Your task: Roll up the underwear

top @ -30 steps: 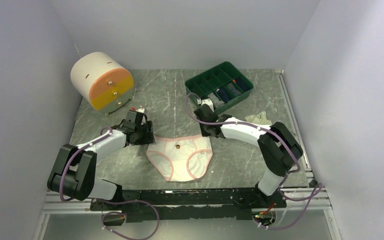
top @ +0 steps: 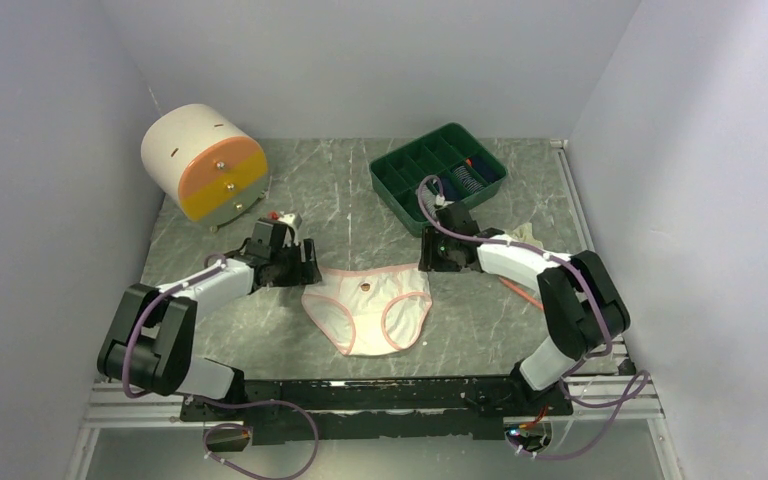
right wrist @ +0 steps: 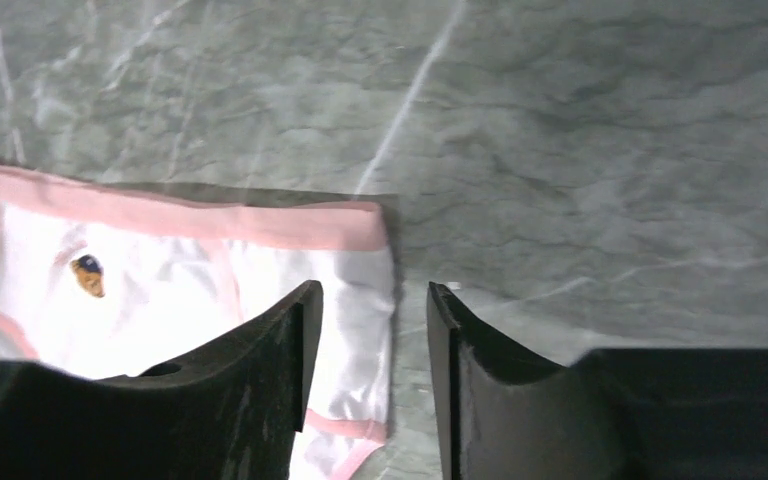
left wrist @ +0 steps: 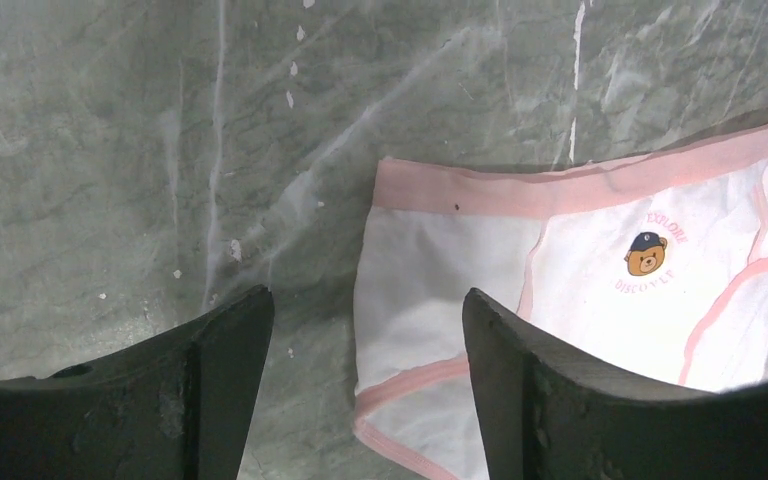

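Observation:
White underwear [top: 370, 310] with pink trim and a small bear print lies spread flat, waistband toward the back. My left gripper [top: 308, 262] hangs just above its upper left corner; in the left wrist view its fingers [left wrist: 210, 380] are apart, the corner between and beyond them. My right gripper [top: 430, 255] is over the upper right corner; in the right wrist view its fingers [right wrist: 260, 390] are apart above that side edge. Neither holds cloth.
A green compartment box [top: 400, 170] with rolled items stands at the back. A round drawer cabinet [top: 185, 160] is at back left. A pale cloth [top: 520, 233] lies at right, partly behind my right arm.
The underwear has shifted slightly back and right since about a second ago. Since then my right gripper has moved right.

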